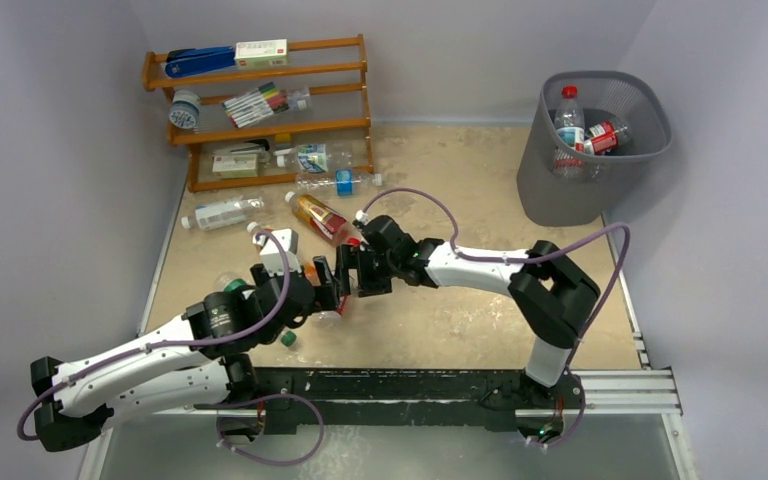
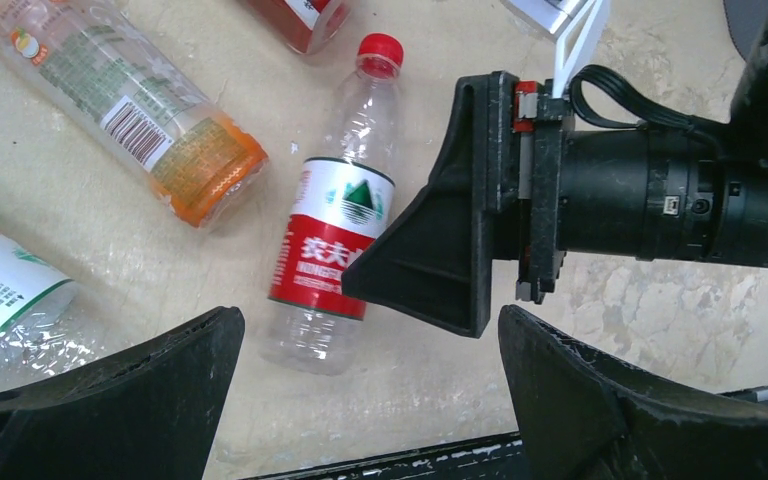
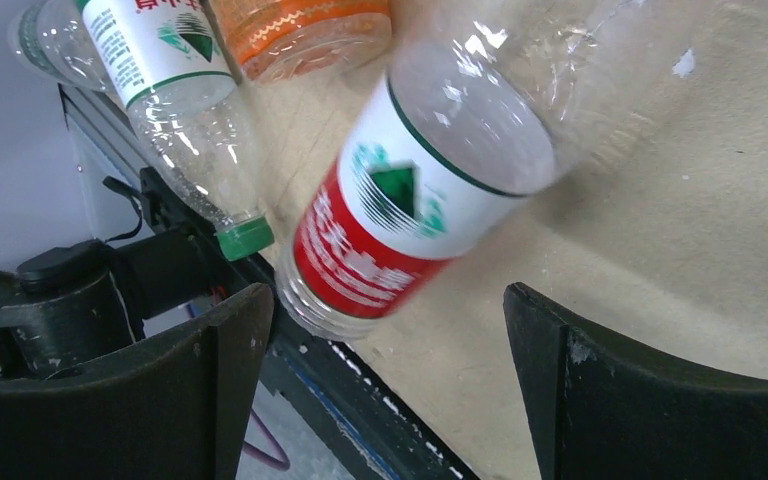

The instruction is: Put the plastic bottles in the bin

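Note:
A red-capped water bottle with red and white label lies on the table; in the right wrist view the same bottle (image 3: 380,220) fills the space just before my right gripper (image 1: 360,275), whose fingers stand apart either side, seemingly not gripping it. My left gripper (image 1: 305,275) is open above the bottles, beside the right one. An orange-labelled bottle (image 2: 130,130), a green-capped bottle (image 3: 180,120) and an amber bottle (image 1: 320,215) lie nearby; several more lie toward the rack. The grey bin (image 1: 550,190) at back right holds bottles.
A wooden rack (image 1: 260,127) at back left holds markers, boxes and other items, with bottles at its foot. The table's right half (image 1: 480,330) is mostly clear below my right arm. Walls stand on three sides.

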